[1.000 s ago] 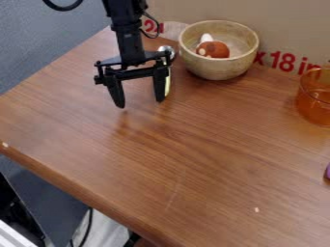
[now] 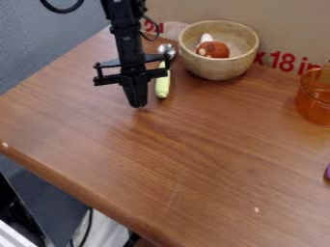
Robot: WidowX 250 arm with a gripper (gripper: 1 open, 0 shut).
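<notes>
My black gripper (image 2: pixel 137 96) hangs over the upper left of the wooden table, its fingers drawn close together. A pale yellow-green elongated item (image 2: pixel 162 83) lies just to its right; whether anything is between the fingers cannot be seen. A silver spoon-like object (image 2: pixel 168 50) is behind the arm, partly hidden.
A beige bowl (image 2: pixel 221 67) holding a brown round item and a white one stands at the back. An orange translucent container (image 2: pixel 314 101) is at the right, with a purple object at the right edge below it. The table's middle and front are clear.
The fingers, wide apart a second ago, have come together. The yellow-green item beside them shows more fully now.
</notes>
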